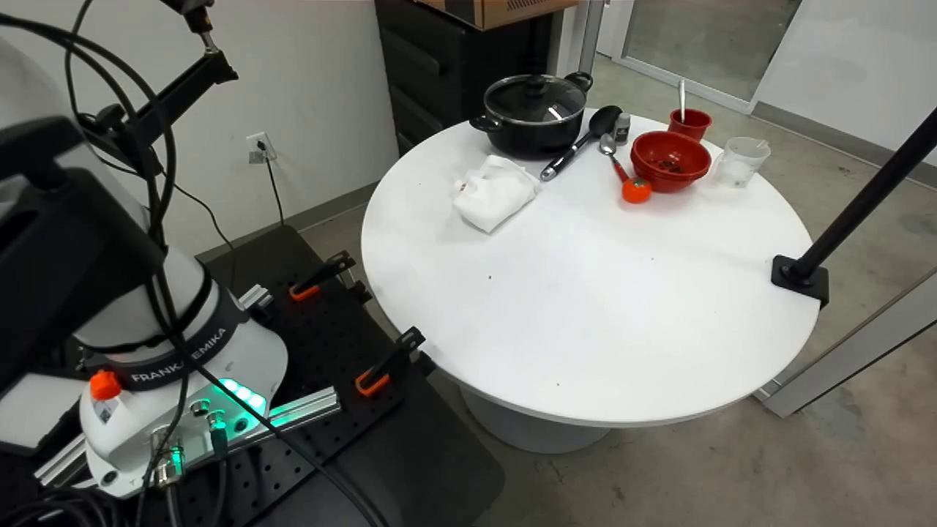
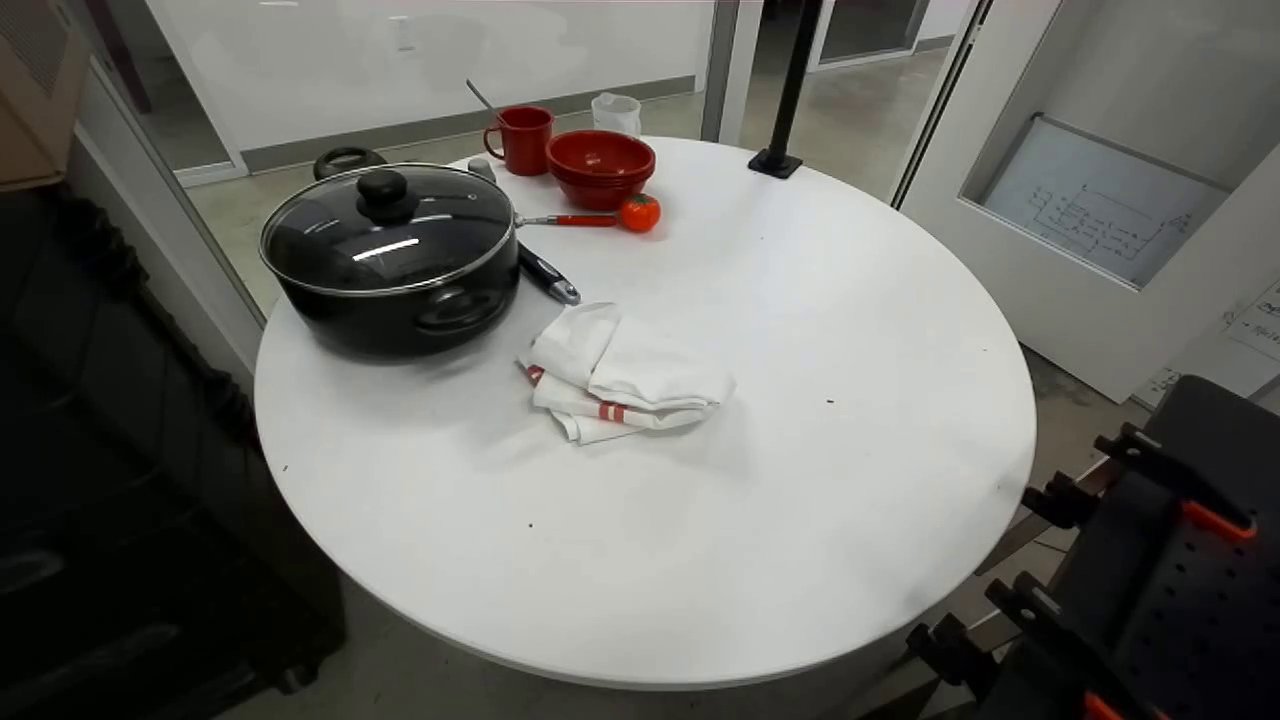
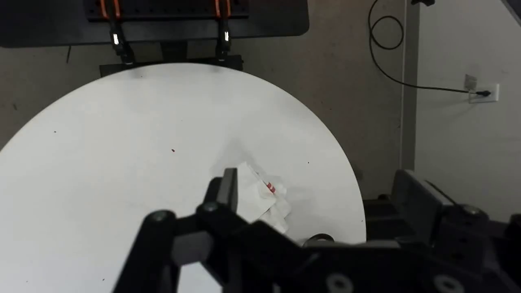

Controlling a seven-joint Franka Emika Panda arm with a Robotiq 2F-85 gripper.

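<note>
My gripper shows in the wrist view only, its two dark fingers wide apart. It stands open, with nothing held between them. The white cloth [image 3: 254,197] with red marks lies crumpled on the table, below the gripper and seen just beside the left finger [image 3: 228,188]. In the second exterior view the cloth [image 2: 642,366] is in the middle of the white table, and a black lidded pot [image 2: 390,252] stands behind it to the left.
At the table's far side are a black ladle [image 1: 584,140], a red-handled spoon [image 1: 618,159], a tomato [image 1: 637,190], red bowls [image 1: 671,162], a red mug [image 1: 690,124] and a clear cup [image 1: 743,162]. A black post [image 1: 801,274] rises from the right edge. The near tabletop is clear.
</note>
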